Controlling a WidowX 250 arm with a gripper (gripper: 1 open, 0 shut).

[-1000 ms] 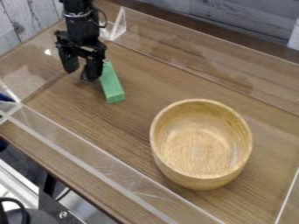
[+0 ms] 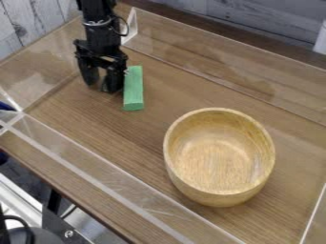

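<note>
My black gripper [image 2: 101, 67] is at the upper left, low over the wooden table, its fingers pointing down and standing open. A green block [image 2: 133, 95] lies just right of it, long side running away from the camera. Whether the fingers touch the block or anything else is too small to tell.
A large pale wooden bowl [image 2: 216, 186] takes up the lower right. The table [image 2: 90, 143] is clear between the gripper and the front left and across the upper right. Its edge runs along the left side, with cables at the lower left.
My gripper is slightly further right and down in the view than about a second ago. The green block has shifted a little to the right and now lies straighter.
</note>
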